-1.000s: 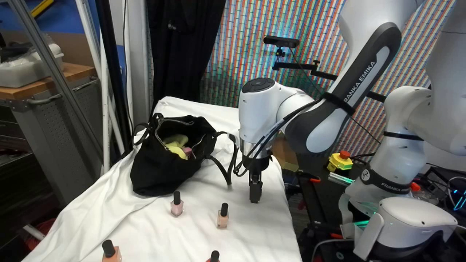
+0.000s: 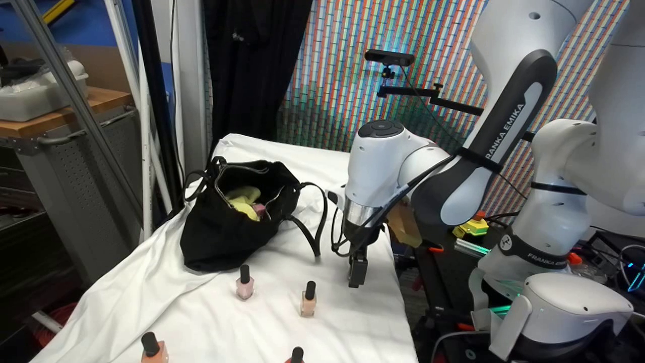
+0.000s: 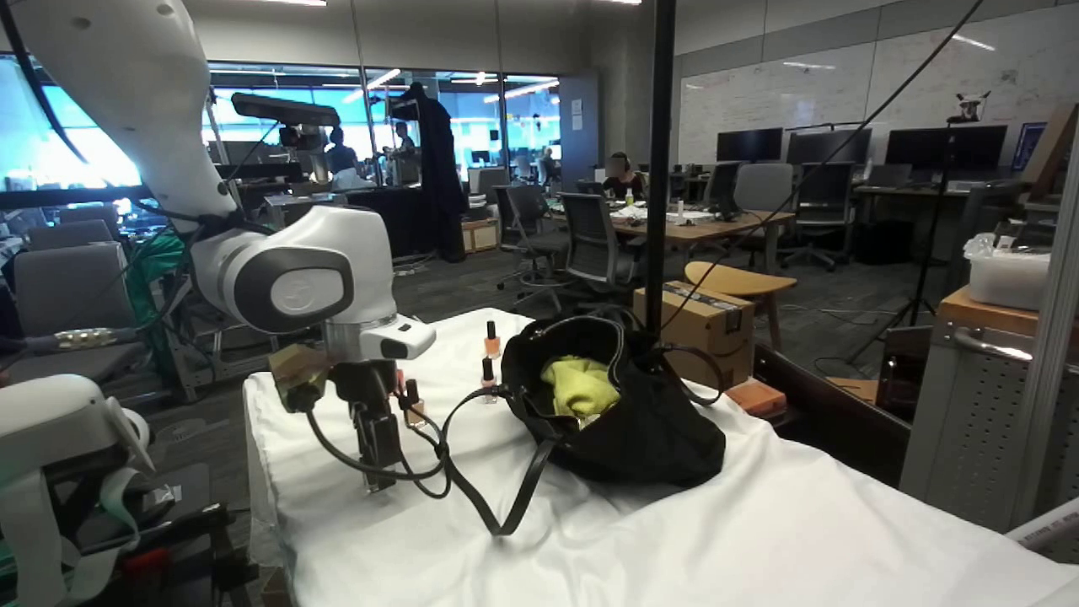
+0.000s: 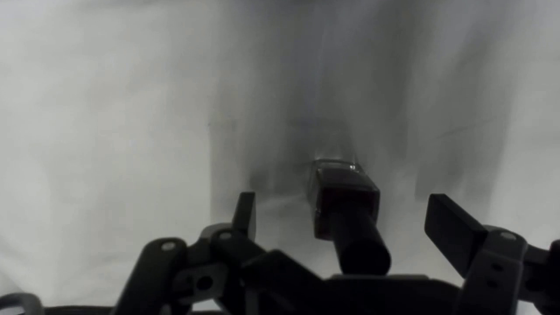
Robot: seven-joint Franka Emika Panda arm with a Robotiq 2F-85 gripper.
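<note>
My gripper points down low over the white cloth, on the robot's side of the table. In the wrist view the gripper is open, with one of its fingers on either side of a dark red nail polish bottle with a black cap. The bottle stands between them, touching neither; the exterior views do not show it clearly. A pale pink bottle and a peach one stand nearby. An orange-pink bottle and another black cap show at the front edge.
A black handbag sits open on the cloth, a yellow-green cloth inside. Its strap loops over the table towards the gripper. The white table cloth has free room at its near right in exterior view 2.
In exterior view 1 the arm has moved right and a little lower, and the gripper has tilted slightly. The bag and the visible bottles have stayed put.
</note>
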